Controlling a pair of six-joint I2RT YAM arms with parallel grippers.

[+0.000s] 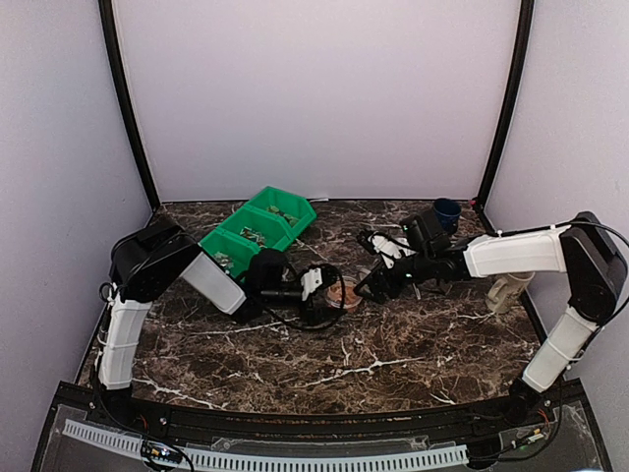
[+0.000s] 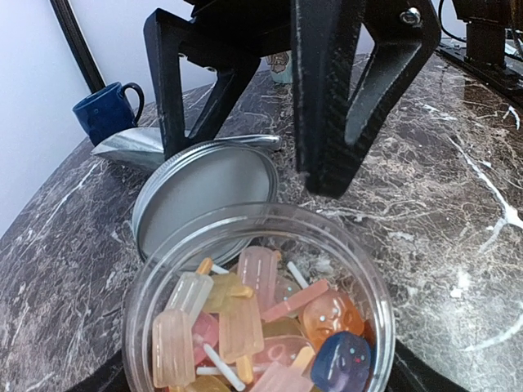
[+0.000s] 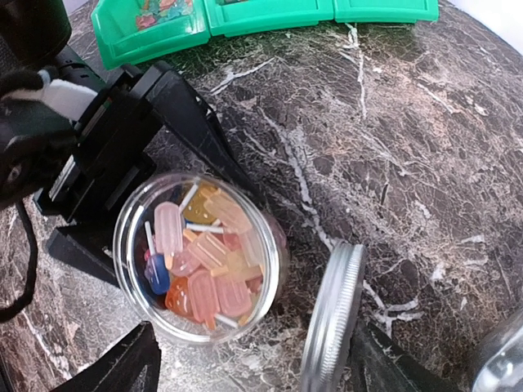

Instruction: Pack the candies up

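A clear round jar [image 3: 196, 269] full of mixed candies sits between the two fingers of my left gripper [image 1: 324, 300], which is open around it. Its metal lid [image 3: 331, 318] stands on edge beside the jar, just under my right gripper [image 1: 378, 280], whose fingers are part open around or above it; whether they touch the lid is unclear. A green tray [image 1: 275, 202] with three compartments, holding small wrapped pieces, lies at the back left.
A blue mug [image 2: 102, 114] stands at the back right, and a beige mug [image 1: 508, 290] on the right side. A metal scoop [image 2: 122, 149] lies behind the lid. The table's front area [image 1: 324, 364] is clear.
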